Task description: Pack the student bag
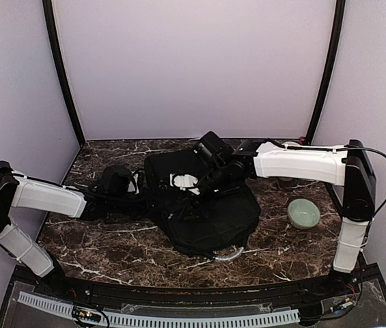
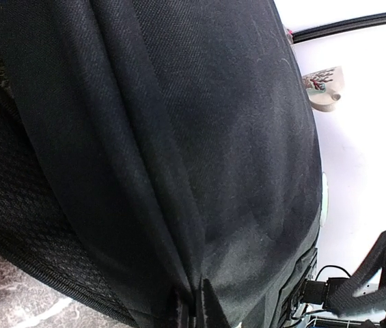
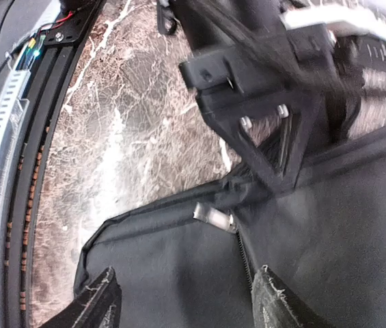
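Observation:
The black student bag (image 1: 210,222) lies flat on the marbled table. My left gripper is shut at the bag's left edge, where a fold of the cloth runs in between its fingers. Across the bag runs a zipper (image 3: 245,260), with a light pull tab (image 3: 214,217) at its end beside the left gripper's tips. Above the bag, my right gripper is part open, pointing at the zipper side. Nothing shows between its fingers. From above, the right arm covers part of the bag's upper half.
A pale green bowl (image 1: 304,213) stands on the right side of the table. The patterned mug (image 2: 325,89) is mostly hidden behind the right arm in the top view. A strap end (image 1: 229,255) sticks out at the bag's front. Front left table is clear.

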